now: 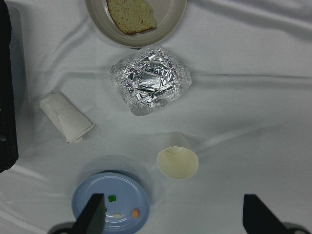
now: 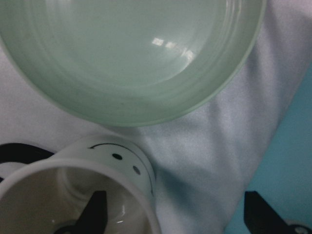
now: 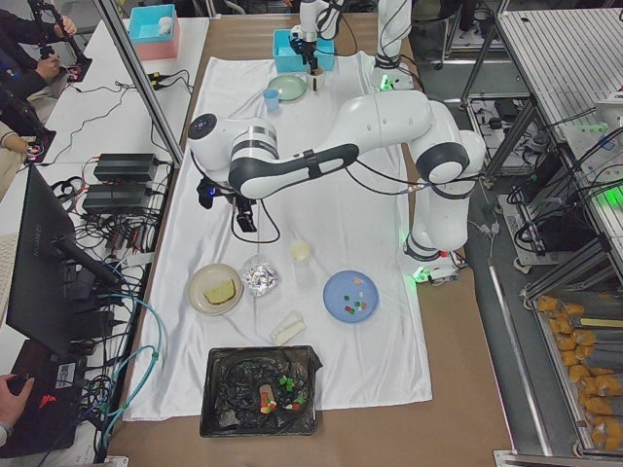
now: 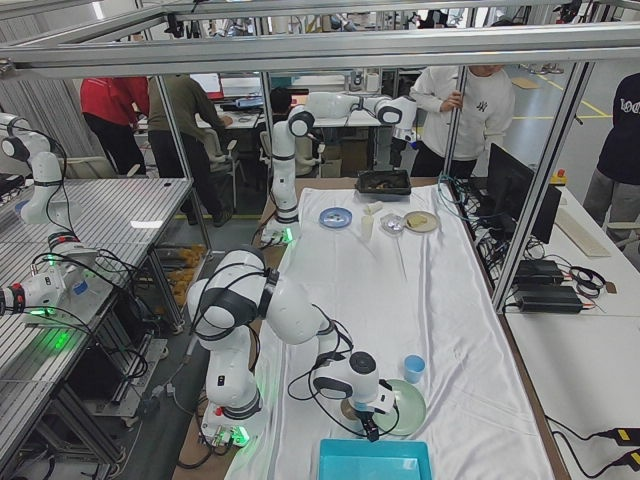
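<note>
My left gripper hangs open over the cloth, facing a blue plate (image 1: 109, 195) with small pieces, a cream cup (image 1: 177, 161), a crumpled foil bundle (image 1: 150, 80), a beige plate (image 1: 173, 19) with bread (image 1: 127, 14) and a folded white wrap (image 1: 67, 118). In the right wrist view my right gripper stands open low over a white mug (image 2: 107, 153) with a drawn face, its left finger over the mug's opening, its right finger outside. A green plate (image 2: 136, 58) lies just beyond the mug.
A blue bin (image 4: 374, 460) borders the mug's side of the table. A blue cup (image 4: 414, 367) stands by the green plate. A black tray (image 3: 260, 389) with small items sits at the other end. The cloth's middle is mostly clear.
</note>
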